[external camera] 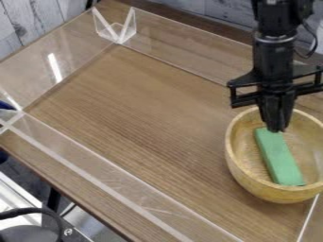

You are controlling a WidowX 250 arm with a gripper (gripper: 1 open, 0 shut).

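A wooden bowl [240, 166] sits at the right of the table with a green rectangular block [278, 157] lying inside it. My black gripper [278, 121] hangs pointing down over the back part of the bowl, just beyond the block's far end. Its fingers look shut, and I see nothing between them. Whether the tips touch the bowl or the block is not clear from this view.
The wooden tabletop [139, 113] is clear across the middle and left. Clear plastic strips run along its edges, with a clear angular piece [115, 28] at the back left. A dark round object [28, 231] is at the lower left, off the table.
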